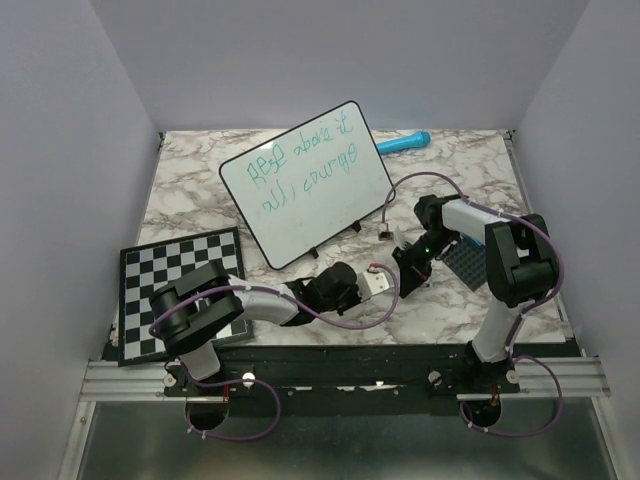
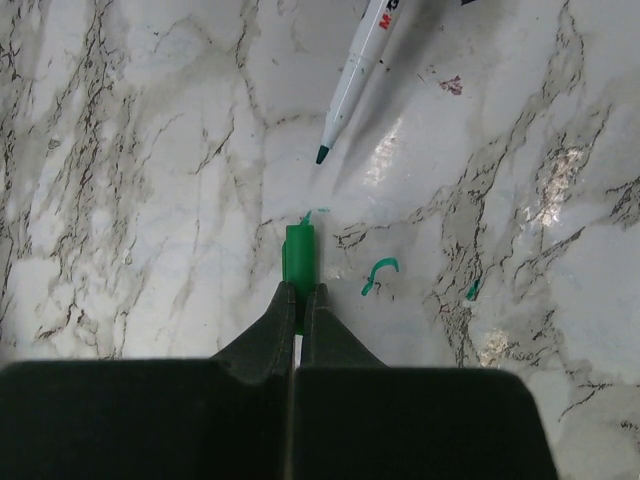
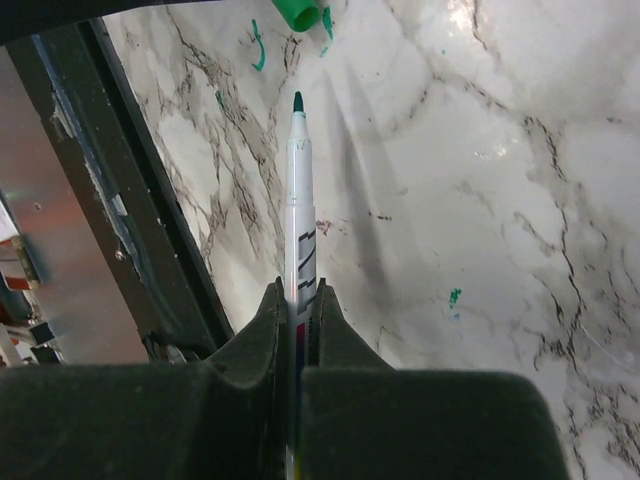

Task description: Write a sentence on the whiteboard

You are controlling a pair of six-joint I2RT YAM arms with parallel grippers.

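Observation:
The whiteboard (image 1: 290,215) leans on small black feet behind the arms, bearing two slanted lines of green handwriting. My left gripper is shut on a green cap (image 2: 300,250), which sticks out past the fingertips. A white marker (image 3: 300,200) with a bare dark-green tip is held in my right gripper, which is shut on its barrel. In the left wrist view the marker (image 2: 355,75) points at the cap from above with a gap between them. The cap's open end (image 3: 300,18) faces the tip in the right wrist view.
A checkered board (image 1: 150,290) lies at the left. Behind the whiteboard's right side is a blue cylinder (image 1: 405,143), and a dark grid pad (image 1: 467,264) rests by the right arm. Small green ink marks (image 2: 380,275) dot the marble table.

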